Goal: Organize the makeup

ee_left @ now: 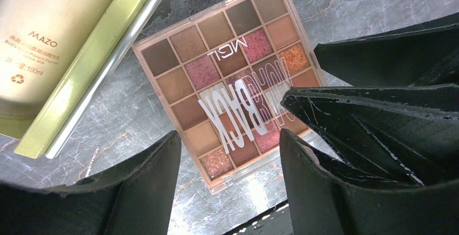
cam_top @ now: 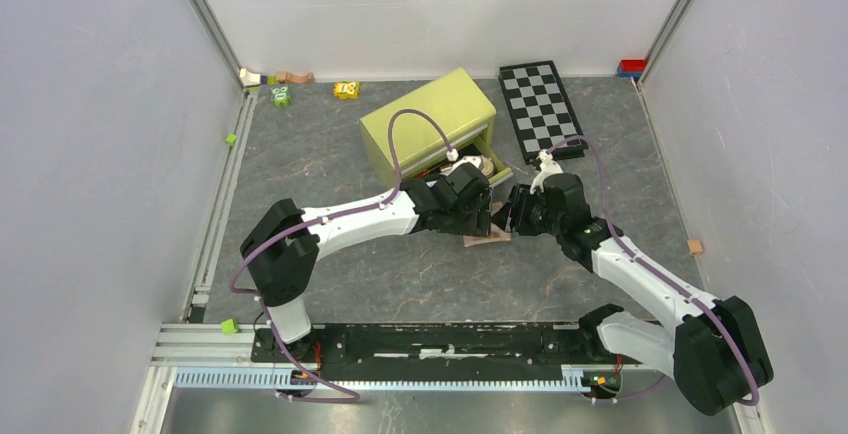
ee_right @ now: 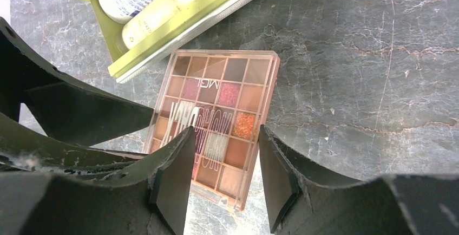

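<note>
An eyeshadow palette [ee_left: 227, 91] with a clear lid is beside the yellow-green drawer [ee_right: 146, 45], which holds bottles [ee_right: 154, 15]. My right gripper has the palette's edge between its fingertips, shut on it. My left gripper is over the palette's lower edge, part open, its fingertips apart; whether they touch the palette is unclear. In the top view both grippers meet in front of the yellow-green drawer [cam_top: 430, 109], largely covering the palette.
A checkerboard [cam_top: 535, 104] lies at the back right. Small toys [cam_top: 346, 89] sit along the back left. The table's left part and front are mostly clear.
</note>
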